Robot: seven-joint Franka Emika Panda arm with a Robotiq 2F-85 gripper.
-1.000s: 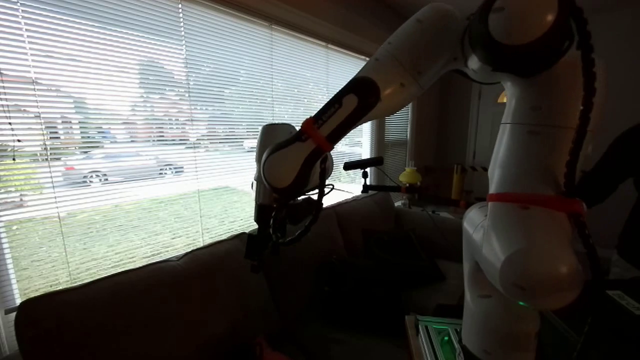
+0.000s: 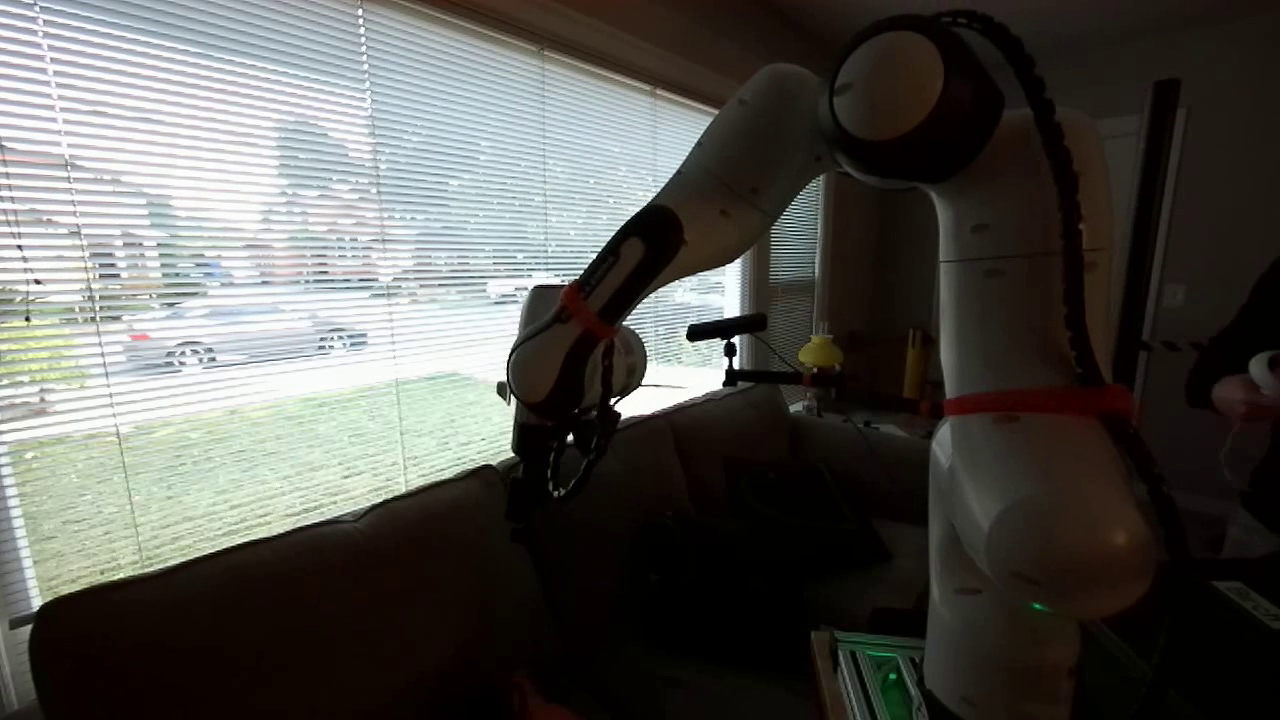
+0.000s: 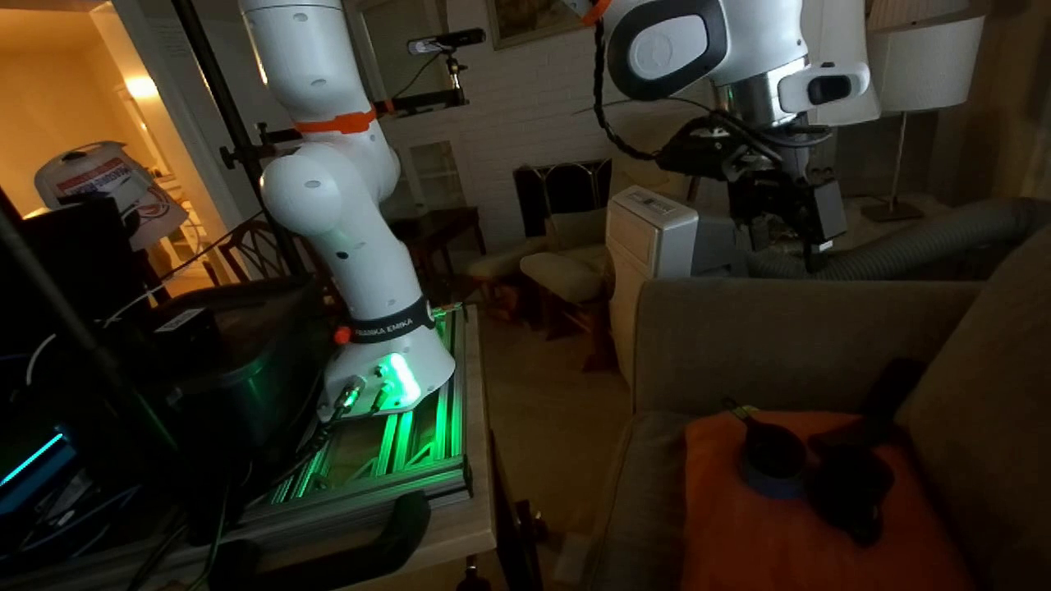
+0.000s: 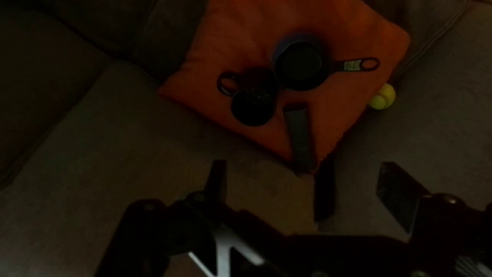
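In the wrist view an orange cushion (image 4: 341,99) lies on the couch, bearing a small dark pan (image 4: 300,67) with a looped handle. Beside the pan is a black cup-like vessel (image 4: 252,107) with a ring handle, and a dark oblong object (image 4: 300,138) rests close to the cushion's near corner. My gripper is open above the couch, its fingers wide apart and nothing held. From exterior view 2 the gripper (image 3: 788,241) hangs near the couch arm, well above and apart from the cushion. Exterior view 1 shows it only as a dark shape.
Yellow balls (image 4: 383,97) sit at the cushion's edge. A black strip (image 4: 324,189) lies in the couch seam. The couch arm (image 3: 788,335) and a beige upright appliance (image 3: 650,236) stand near the gripper. Bare seat (image 4: 129,138) spreads out left of the cushion.
Seen from exterior view 1, the arm's elbow and shoulder have swung left and away from the camera. The gripper has shifted only slightly, staying above the couch.
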